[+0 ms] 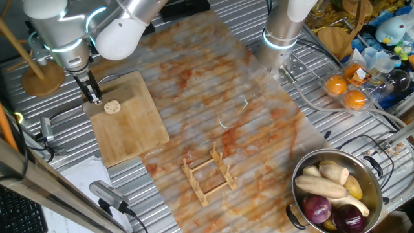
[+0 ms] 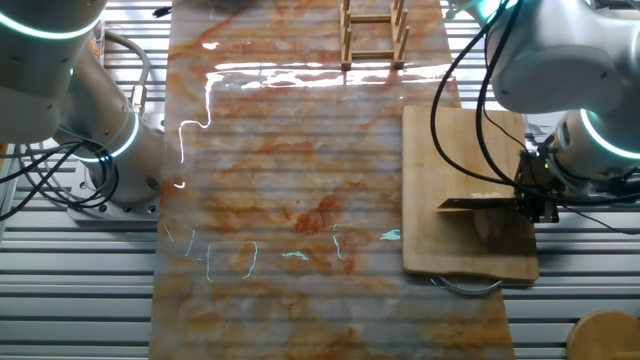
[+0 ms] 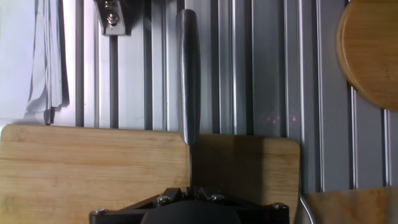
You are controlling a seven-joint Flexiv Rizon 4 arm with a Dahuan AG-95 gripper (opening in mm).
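Observation:
My gripper is shut on a knife near the base of its blade. The grey handle [image 3: 189, 78] reaches away past the board's edge in the wrist view. In exterior view 2 the dark blade [image 2: 478, 203] extends leftward from the gripper [image 2: 528, 190], over the wooden cutting board [image 2: 440, 160]. A pale piece of lotus root [image 1: 112, 107], its holed end showing in exterior view 1, is beside the gripper [image 1: 96, 99] on the board [image 1: 132, 139]. From above, the blade crosses the lotus root [image 2: 489, 228]; whether it has cut in cannot be told.
A small wooden rack [image 1: 210, 178] stands on the marbled mat [image 1: 200, 97], whose middle is clear. The steel pot [image 1: 297, 175] at front right holds vegetables. Beyond the board's outer edge are paper sheets [image 3: 18, 62] and a round wooden base [image 3: 373, 56].

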